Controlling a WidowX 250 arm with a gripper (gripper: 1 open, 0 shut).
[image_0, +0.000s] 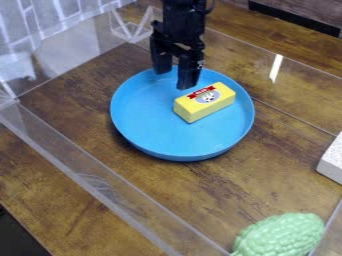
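Observation:
My black gripper (175, 62) hangs over the back of a blue plate (160, 130), open, its fingers pointing down. A yellow box (202, 108) with a red and white label lies on the plate's right half, in front of and to the right of the gripper, apart from it.
A green textured object (278, 236) lies at the front right. A white block (330, 161) sits at the right edge. Clear plastic edges run along the left and back of the wooden surface (80, 200).

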